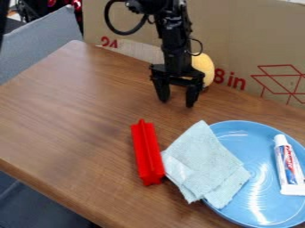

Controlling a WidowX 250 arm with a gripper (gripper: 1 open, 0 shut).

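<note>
The black gripper [177, 96] stands open, fingers pointing down, near the back of the wooden table [71, 125], with a yellow rounded object [205, 67] partly hidden behind it. A red long bar-shaped object [146, 153] lies in the front middle. To its right a folded light blue cloth [209, 165] overlaps the rim of a blue plate [268, 209], on which a toothpaste tube [288, 165] lies.
A cardboard sheet [256, 49] stands along the back edge of the table. The left half of the table is clear.
</note>
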